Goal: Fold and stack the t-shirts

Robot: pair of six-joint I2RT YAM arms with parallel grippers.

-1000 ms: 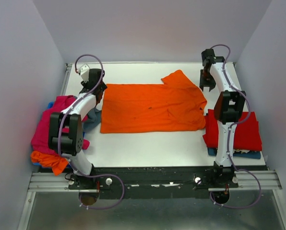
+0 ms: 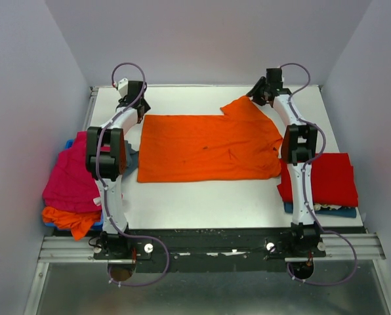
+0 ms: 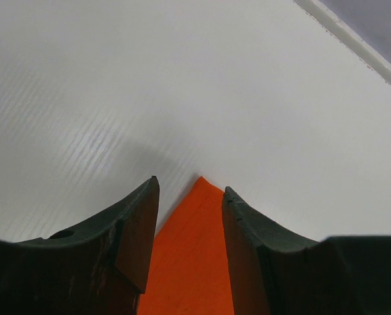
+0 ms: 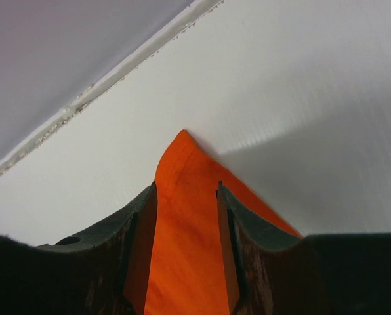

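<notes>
An orange t-shirt (image 2: 205, 147) is spread on the white table, its long body running left to right and one sleeve sticking out at the far right. By its far left corner is my left gripper (image 2: 146, 111), open; in the left wrist view the shirt's corner (image 3: 192, 236) shows between and beyond the parted fingers. My right gripper (image 2: 254, 96) is over the sleeve tip. Its fingers (image 4: 142, 230) stand apart, and the sleeve's orange point (image 4: 189, 177) shows between and past them. Whether either gripper touches the cloth is hard to tell.
On the left, a blue bin (image 2: 69, 143) holds crumpled pink (image 2: 71, 177) and orange cloth (image 2: 74, 218), with grey-blue cloth (image 2: 131, 159) beside it. A folded red stack (image 2: 327, 180) lies at the right. The table's front strip (image 2: 208, 207) is bare.
My right gripper has moved left from the table's right side to the sleeve tip. The left gripper has shifted slightly right towards the shirt's far left corner. The shirt has not moved.
</notes>
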